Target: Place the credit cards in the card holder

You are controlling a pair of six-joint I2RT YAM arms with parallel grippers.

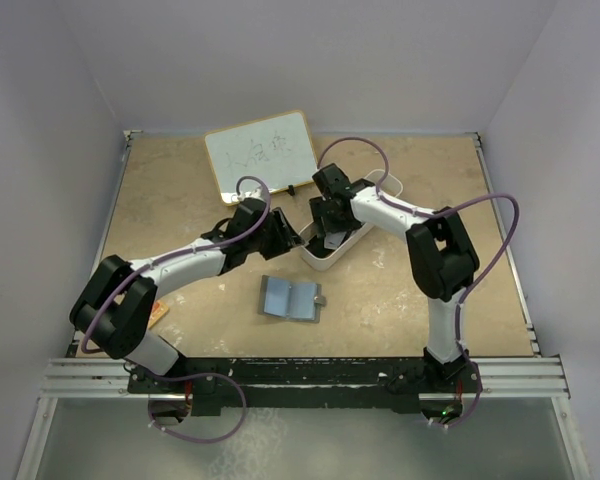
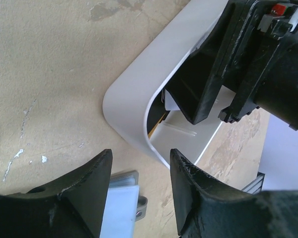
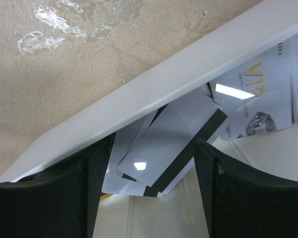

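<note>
A white oblong container [image 2: 129, 99] holds several silver cards [image 3: 166, 141] with dark stripes, plus VIP cards [image 3: 253, 89] farther along. My right gripper is down inside it, fingers apart on either side of the striped cards; whether it touches them is unclear. My left gripper is open just outside the container's near end, with nothing between its fingers. A blue-grey holder [image 1: 290, 298] lies on the table below the container in the top view, also partly seen in the left wrist view.
A whiteboard [image 1: 261, 155] lies at the back. Orange items [image 1: 158, 312] lie at the front left. The table is clear at the front right and far left.
</note>
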